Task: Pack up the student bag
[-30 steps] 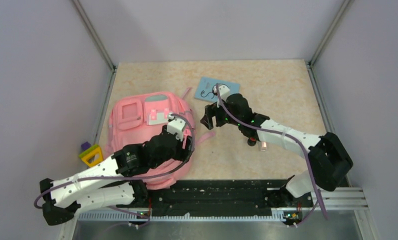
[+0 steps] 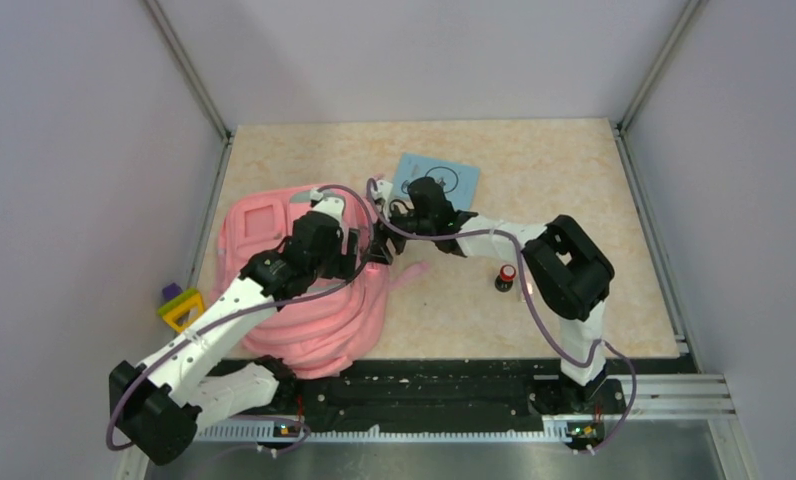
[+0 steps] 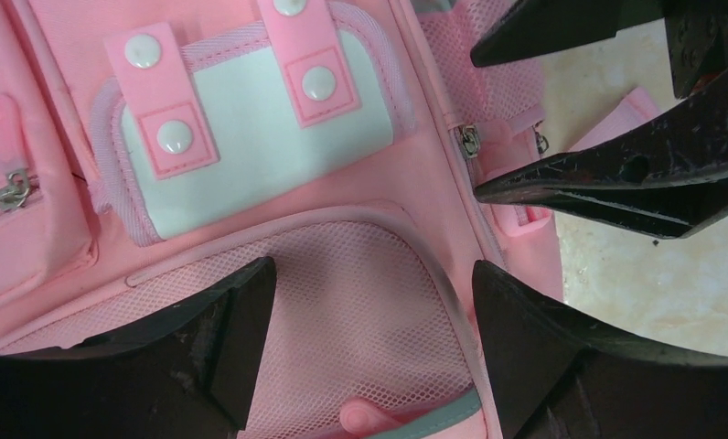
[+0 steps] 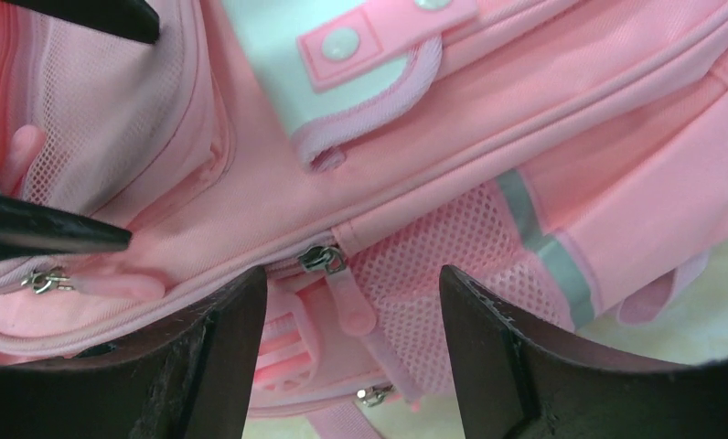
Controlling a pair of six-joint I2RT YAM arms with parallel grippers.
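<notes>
The pink student bag (image 2: 319,325) lies flat on the left of the table, its far half partly covered by my arms. Over it, my left gripper is open, with mesh fabric and a white-green label flap (image 3: 251,119) below its fingers. My right gripper is at the bag's right edge, its fingers apart, nothing gripped between them. A zipper pull (image 4: 351,297) shows in the gap, beside a mesh side pocket (image 4: 470,256). A blue book (image 2: 464,182) lies beyond the right gripper.
A small dark bottle with a red cap (image 2: 505,278) stands to the right, partly beside the right arm. Yellow and purple items (image 2: 181,308) sit at the bag's left. The table's far right is clear.
My left gripper moved away from the front edge, up over the bag's middle. The right gripper travelled left from the open table to the bag's right edge.
</notes>
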